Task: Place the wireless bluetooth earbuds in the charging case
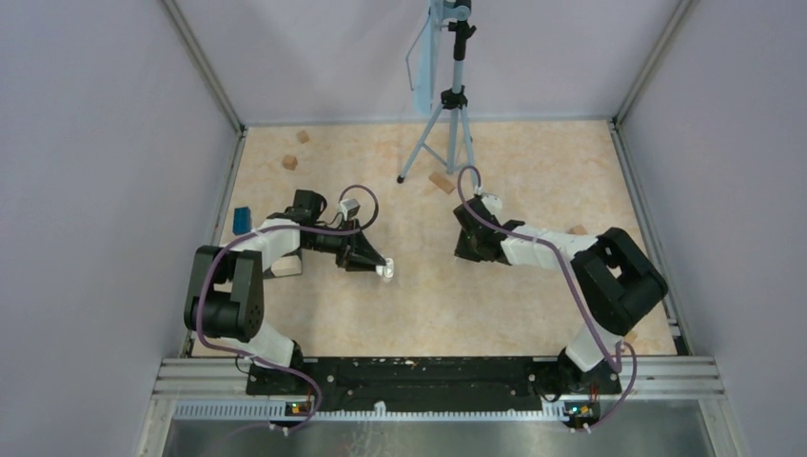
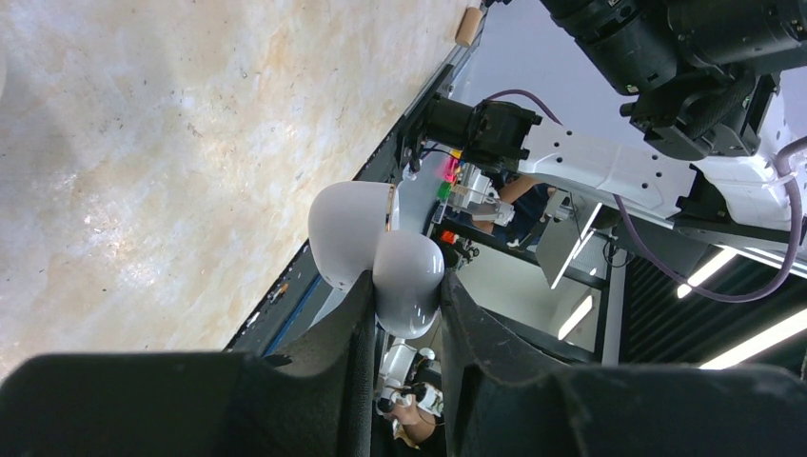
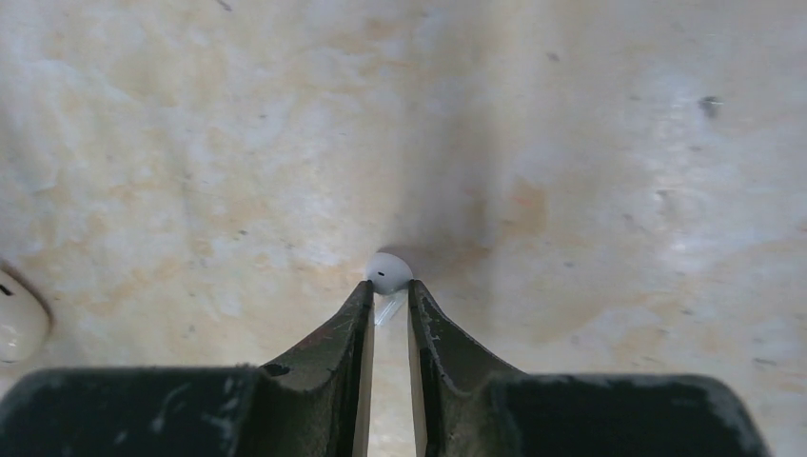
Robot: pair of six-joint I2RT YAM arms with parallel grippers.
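Note:
The white glossy charging case, its lid apparently open, is held in my left gripper, which is shut on it; from above, the case shows left of the table's middle. My right gripper is shut on a small white earbud, held over bare table. In the top view the right gripper stands right of the case, apart from it. A white rounded object, partly cut off, shows at the left edge of the right wrist view.
A tripod stands at the back centre. Small wooden blocks lie at the back left and right, with a blue item at the left edge. The table's front middle is clear.

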